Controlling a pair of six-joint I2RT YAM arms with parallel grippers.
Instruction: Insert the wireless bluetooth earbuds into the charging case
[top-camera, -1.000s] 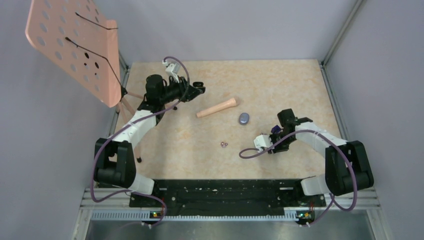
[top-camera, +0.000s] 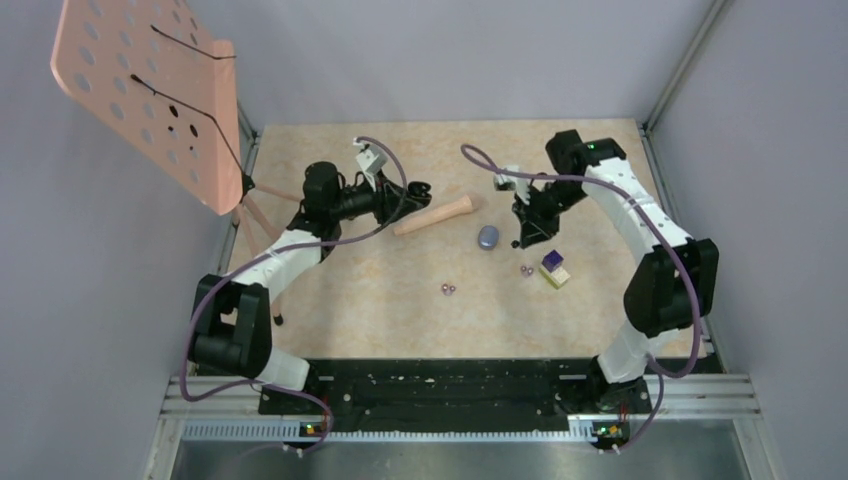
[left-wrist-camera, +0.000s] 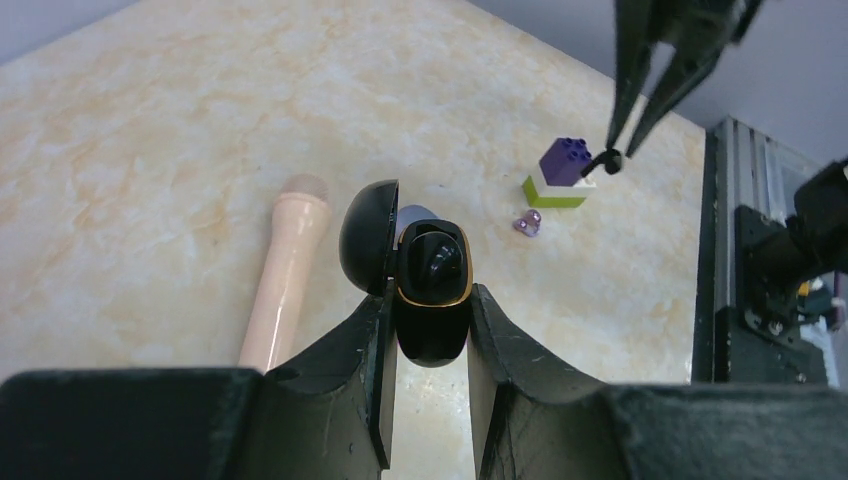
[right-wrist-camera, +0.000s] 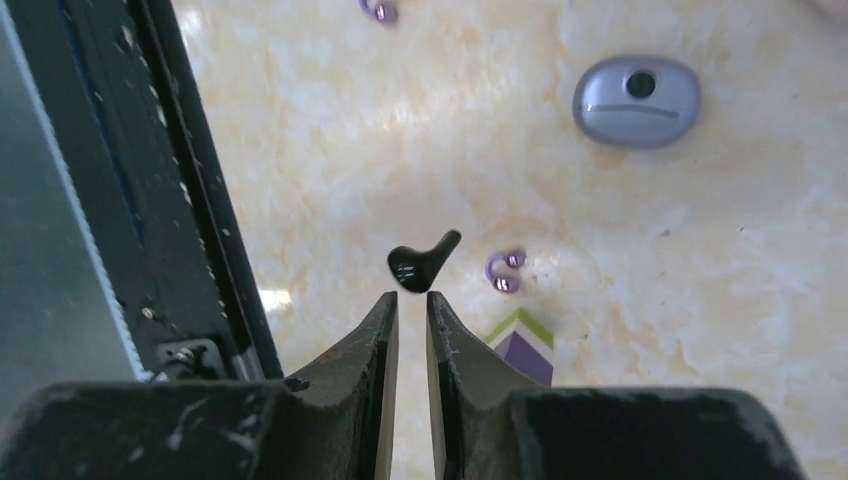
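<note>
My left gripper is shut on the open black charging case (left-wrist-camera: 433, 290), held above the table in the left wrist view. My right gripper hangs over the table at the right. A small black earbud (right-wrist-camera: 420, 262) shows at its fingertips, which sit close together in the right wrist view; the same dark piece (left-wrist-camera: 610, 160) hangs between the tips in the left wrist view.
A grey-blue oval object (right-wrist-camera: 635, 110), a pink cylinder (top-camera: 435, 215), small purple pieces (top-camera: 448, 289) and stacked blocks (top-camera: 555, 275) lie on the table (top-camera: 380, 320). A pink perforated board (top-camera: 145, 100) stands at the left.
My right gripper has risen and moved toward the back of the table, uncovering the blocks. My left gripper has moved slightly right and toward the front with the case.
</note>
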